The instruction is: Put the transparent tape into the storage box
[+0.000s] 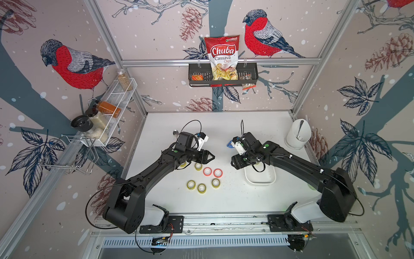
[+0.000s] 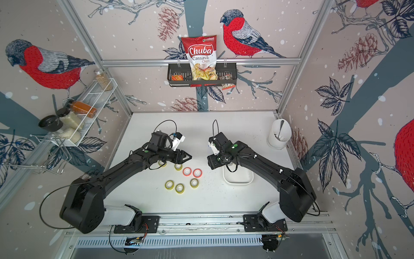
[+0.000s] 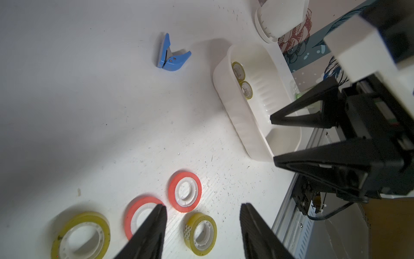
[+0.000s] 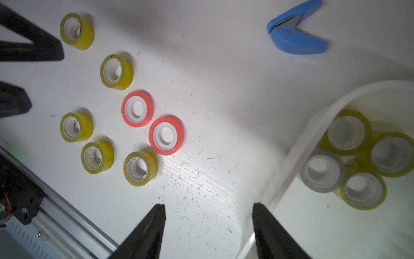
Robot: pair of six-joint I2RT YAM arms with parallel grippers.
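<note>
The white storage box (image 4: 345, 224) stands right of centre, with several tape rolls (image 4: 362, 190) at its back end. Several yellow-rimmed transparent tape rolls (image 4: 140, 168) lie on the table around two red-rimmed rolls (image 4: 166, 136). My left gripper hangs over this group, its fingers apart and empty. My right gripper is above the table at the box's left wall, open, with nothing between its fingers.
A blue tool (image 3: 172, 58) lies behind, left of the box. A white canister (image 1: 297, 133) stands at the back right. A wire shelf with jars hangs on the left wall; a basket with chips hangs at the back. The table's back is mostly clear.
</note>
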